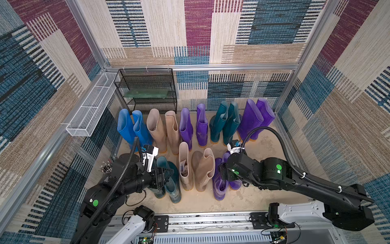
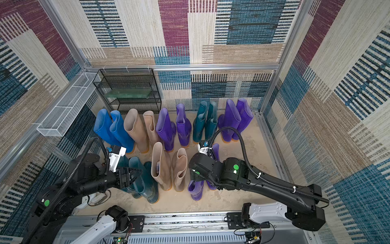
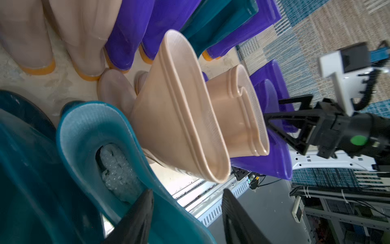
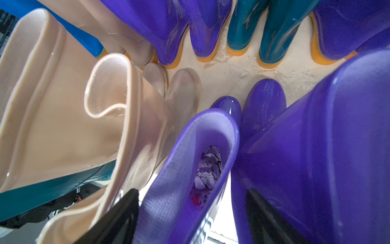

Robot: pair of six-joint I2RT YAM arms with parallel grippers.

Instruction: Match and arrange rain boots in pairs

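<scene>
At the front left stand two teal boots (image 1: 172, 187), partly behind my left gripper (image 1: 169, 174). It is open, with the rim of one teal boot (image 3: 99, 122) reaching between its fingertips in the left wrist view. Two beige boots (image 1: 185, 172) occupy the front middle. To their right are two purple boots (image 1: 219, 187), side by side, partly covered by my right arm. My right gripper is open over this pair; the upper shaft of the left purple boot (image 4: 162, 203) lies between its fingers, and whether they touch it I cannot tell.
Along the back, from left, stand pairs of blue boots (image 1: 126, 126), beige boots (image 1: 155, 126), purple boots (image 1: 202, 126), teal boots (image 1: 219, 122) and purple boots (image 1: 250, 118). A black wire rack (image 1: 146, 87) and a white wire basket (image 1: 92, 107) sit at the back left.
</scene>
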